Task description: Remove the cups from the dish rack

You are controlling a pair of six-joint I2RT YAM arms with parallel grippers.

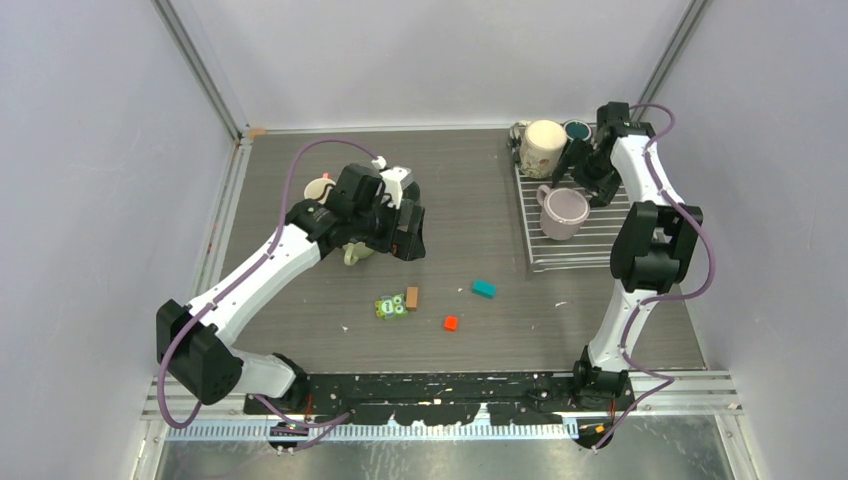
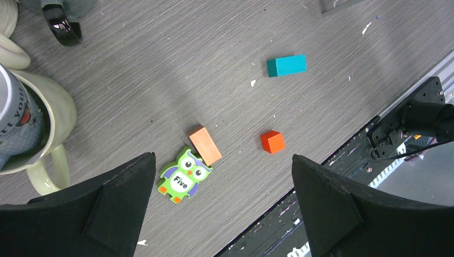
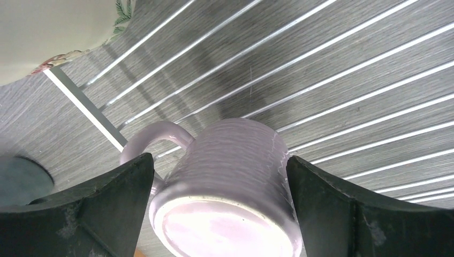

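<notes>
The dish rack (image 1: 555, 262) holds a lilac mug (image 1: 565, 210), a cream patterned cup (image 1: 542, 150) and a teal-rimmed cup (image 1: 577, 130). My right gripper (image 1: 583, 175) is open over the rack; in the right wrist view its fingers flank the lilac mug (image 3: 225, 160), which stands upside down with its handle leftward. My left gripper is open above the table at left. Beside it a green mug (image 2: 56, 118) has a printed cup (image 2: 16, 118) inside, and a black-handled mug (image 2: 63, 24) stands nearby.
An owl block (image 2: 182, 176), a wooden block (image 2: 204, 144), a red cube (image 2: 272, 142) and a teal block (image 2: 286, 65) lie on the open middle and front of the table. Walls enclose the table at back and sides.
</notes>
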